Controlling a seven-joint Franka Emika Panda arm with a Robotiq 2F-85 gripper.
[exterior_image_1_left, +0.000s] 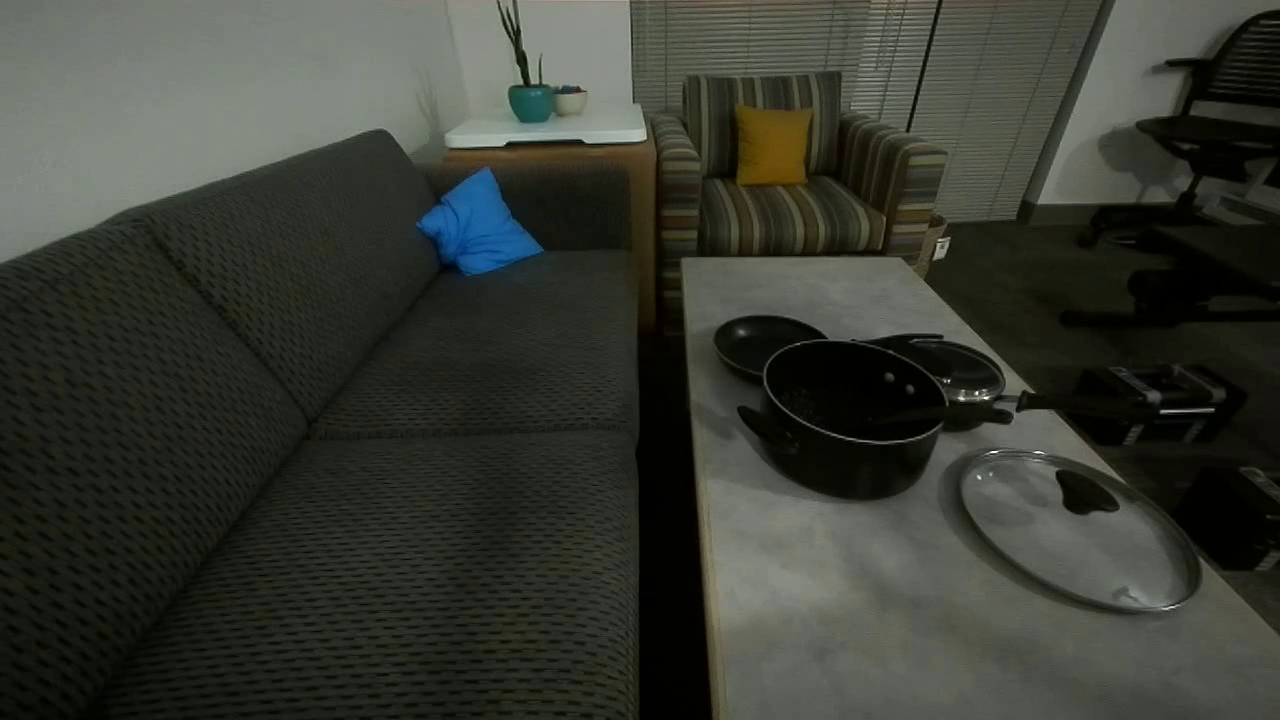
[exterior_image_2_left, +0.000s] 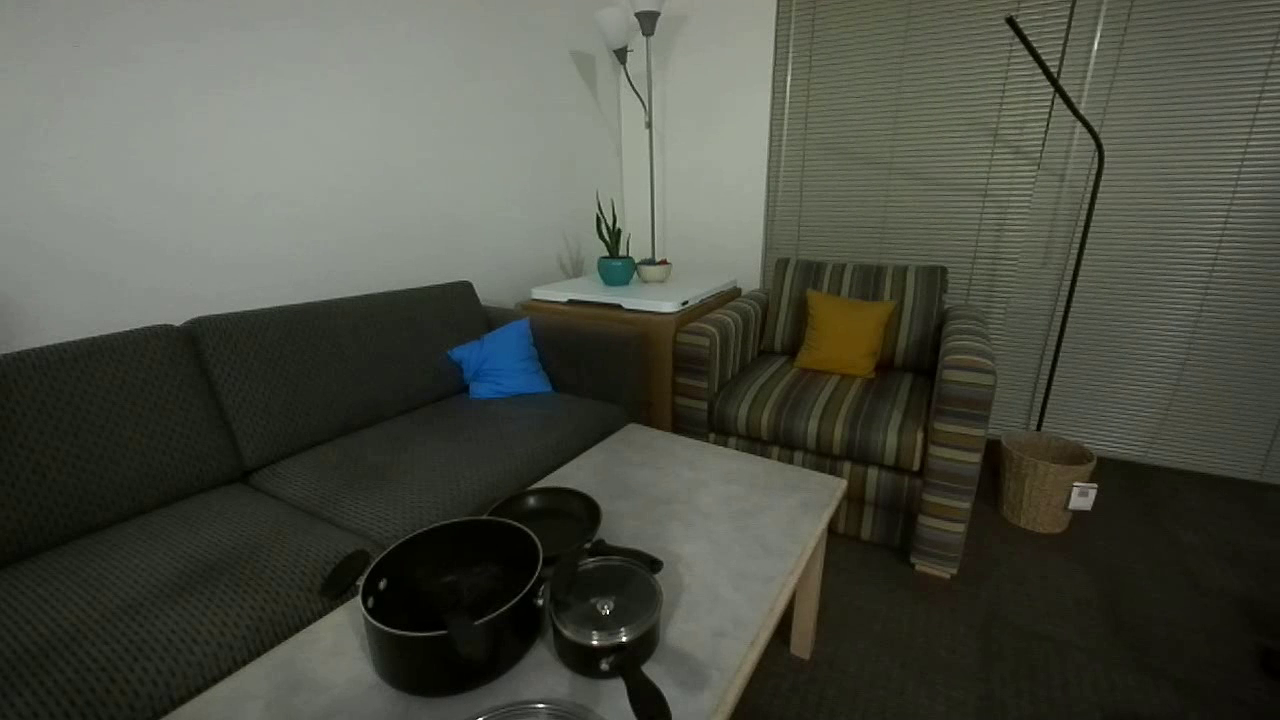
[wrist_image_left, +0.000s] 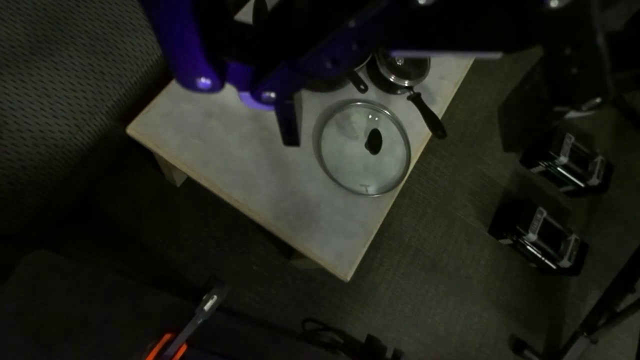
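Note:
My gripper shows only in the wrist view, as dark, purple-tinted parts along the top. Its fingers stand wide apart, and nothing is held. Beneath it a glass lid (wrist_image_left: 345, 159) with a black knob lies flat near one end of the table. A big black pot (exterior_image_1_left: 858, 462), uncovered, has a dark utensil leaning inside. Beside this pot stands a small saucepan (exterior_image_2_left: 606, 648) under its own glass lid. Toward the sofa side rests a black frying pan (exterior_image_1_left: 756, 342). In the wrist view the arm covers most of the big pot.
The pale table (exterior_image_1_left: 816, 600) is otherwise bare at both ends. Along one side runs a grey sofa (exterior_image_1_left: 480, 540) with a blue cushion (exterior_image_1_left: 480, 228). A striped armchair (exterior_image_2_left: 828, 420) stands past the far end. Black cases (wrist_image_left: 540, 237) sit on the floor.

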